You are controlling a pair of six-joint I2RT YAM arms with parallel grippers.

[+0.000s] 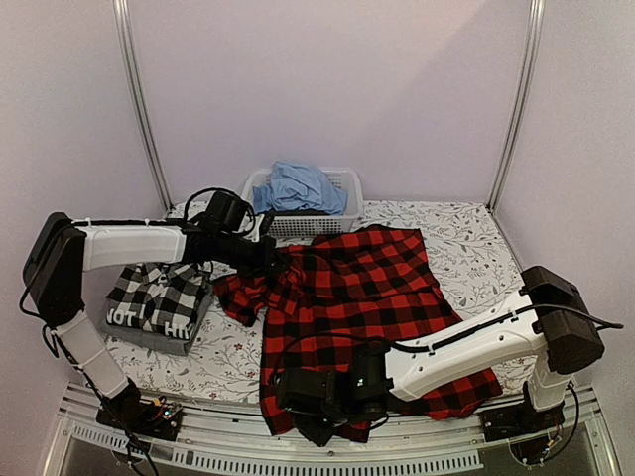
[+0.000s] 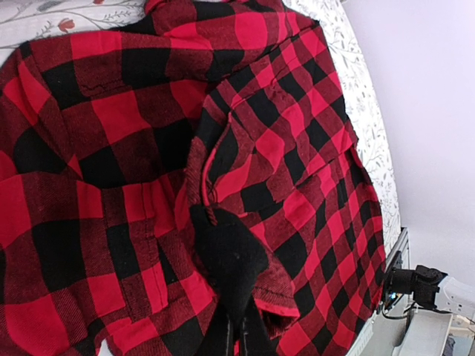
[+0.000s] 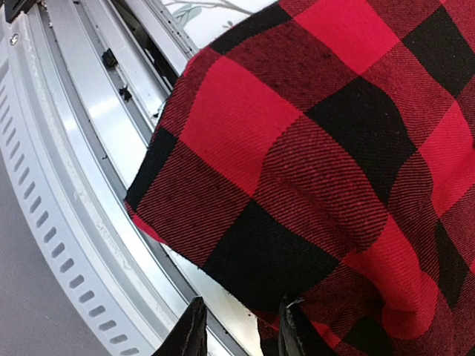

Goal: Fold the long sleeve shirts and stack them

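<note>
A red and black checked shirt point(image 1: 362, 307) lies spread and rumpled on the table. My left gripper is shut at the shirt's upper left, over a bunched fold; whether cloth is between its fingers is unclear. My right gripper is part open low at the shirt's front edge, where a hem corner point(image 3: 193, 185) hangs over the metal rail. A folded stack point(image 1: 154, 307), black-and-white checked on grey, sits at the left.
A white basket point(image 1: 313, 223) holding light blue cloth point(image 1: 298, 188) stands at the back. Bare floral table point(image 1: 466, 243) shows at the right. A metal rail point(image 1: 298, 456) runs along the front.
</note>
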